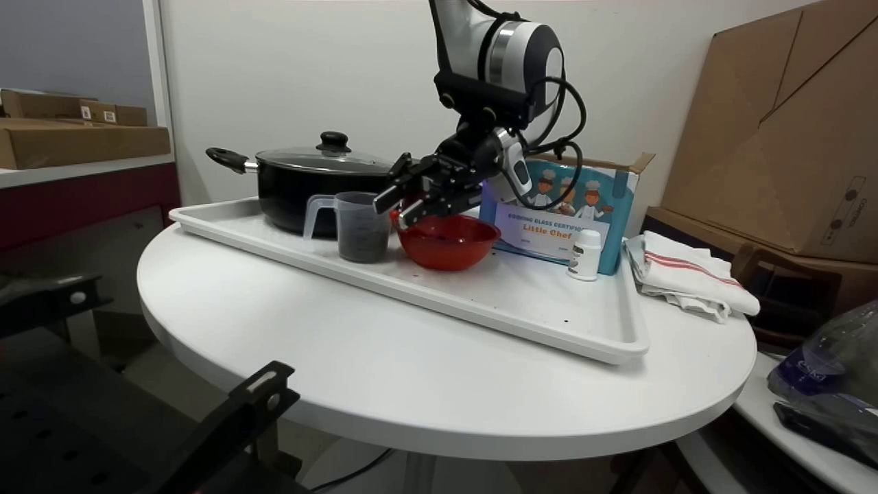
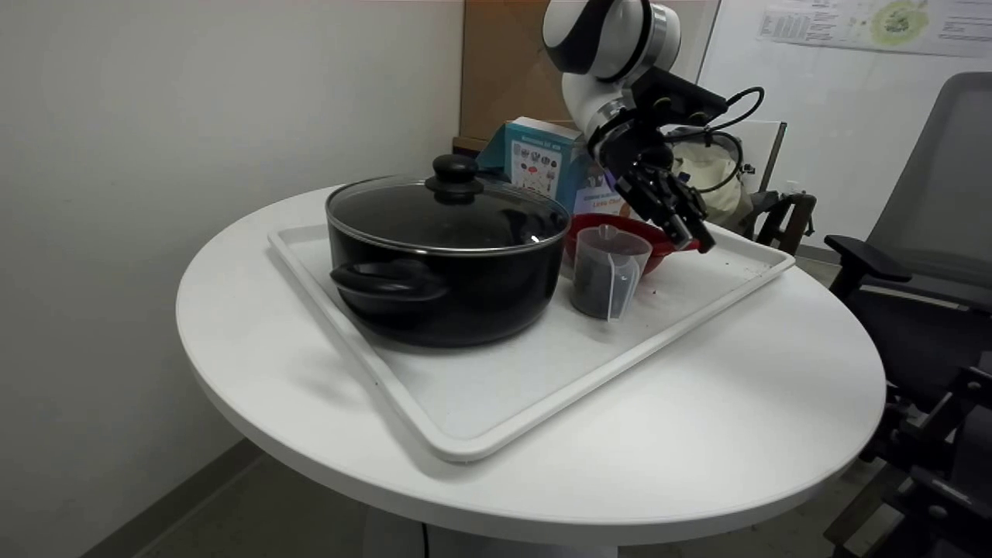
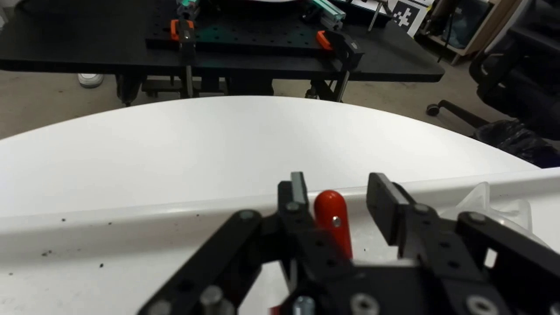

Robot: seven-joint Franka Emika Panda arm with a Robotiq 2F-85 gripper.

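Note:
A red bowl (image 1: 448, 251) sits on the white tray, next to a clear measuring cup (image 1: 362, 230). In the wrist view a red handle (image 3: 331, 210) with a rounded end lies between the fingers of my gripper. The fingers stand apart, with the handle close to the left one and a clear gap to the right one. My gripper (image 1: 396, 207) is over the bowl's near-left rim in exterior view 1. Most of the handle's length is hidden behind the gripper in the wrist view.
A black lidded pot (image 2: 446, 288) fills the tray's far end. A white shaker bottle (image 1: 585, 255) stands before the blue box (image 1: 568, 210), and a folded towel (image 1: 691, 276) lies outside the tray (image 1: 535, 325). The table's front is bare.

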